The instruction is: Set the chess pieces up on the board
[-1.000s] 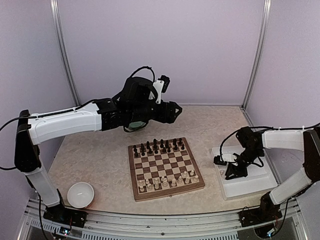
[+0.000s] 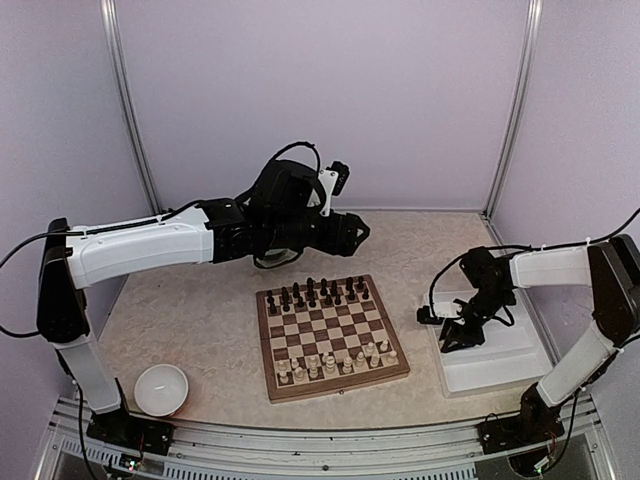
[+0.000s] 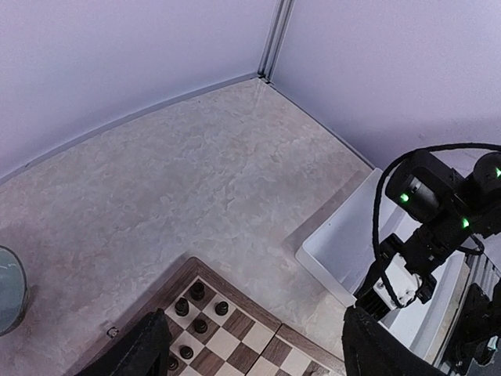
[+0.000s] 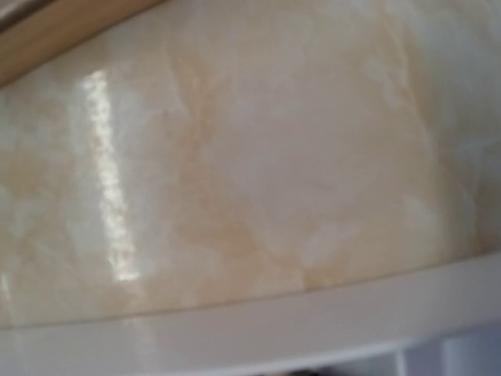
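Note:
A brown wooden chessboard (image 2: 320,388) lies mid-table in the top view. Dark pieces (image 2: 311,290) stand in rows along its far side, and light pieces (image 2: 314,367) fill rows on the near side. My left gripper (image 2: 346,236) hangs above the table behind the board. In the left wrist view the left fingers (image 3: 141,345) stand wide apart, with no piece visible between them. My right gripper (image 2: 436,328) is over the left edge of the white tray (image 2: 490,378). Its fingertips are not visible in the right wrist view, so whether it grips a piece is hidden.
A white bowl (image 2: 161,390) sits at the front left. Another bowl (image 3: 9,290) is partly visible at the left wrist view's edge. Open table surface (image 3: 203,172) lies behind the board. Below the right wrist camera are bare table and the tray rim (image 4: 235,337).
My left arm has shifted slightly right. The right gripper has moved left from inside the tray to its left edge. The pieces on the board look unmoved.

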